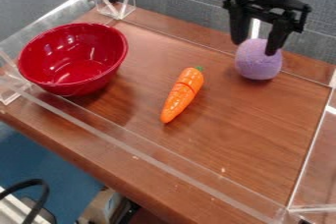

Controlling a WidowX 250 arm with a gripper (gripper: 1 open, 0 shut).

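Note:
My black gripper (256, 33) hangs at the upper right, open, its two fingers spread just above and around the top of a purple ball (258, 63). The ball rests on the wooden table at the back right. An orange toy carrot (182, 94) with a green tip lies near the middle of the table. A red bowl (73, 76) sits at the left.
Clear plastic walls edge the wooden table (223, 154), with a grey backdrop behind. The front and right of the table are otherwise bare. A black cable and some hardware are beyond the table at the lower left.

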